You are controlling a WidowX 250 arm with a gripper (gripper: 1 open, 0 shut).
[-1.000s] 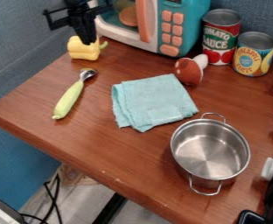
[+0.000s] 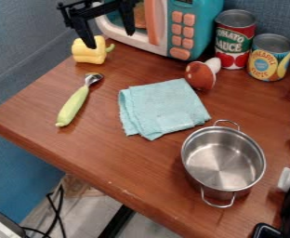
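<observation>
My black gripper (image 2: pixel 85 30) is at the top left, its fingers spread open beside the teal toy microwave (image 2: pixel 197 19), just above a yellow bell pepper (image 2: pixel 90 52). Nothing shows between the fingers. A green-handled scoop (image 2: pixel 73 104) lies on the wooden table (image 2: pixel 60 139). A folded teal cloth (image 2: pixel 162 109) lies in the middle. A steel pot (image 2: pixel 222 164) stands at the lower right.
A mushroom toy (image 2: pixel 201 76) lies near the tomato sauce can (image 2: pixel 234 41) and a second can (image 2: pixel 270 58). A dark appliance with white knobs (image 2: pixel 284 195) lines the right edge. The left front of the table is clear.
My gripper has moved a little near the yellow pepper since a second ago. The objects on the table look unmoved.
</observation>
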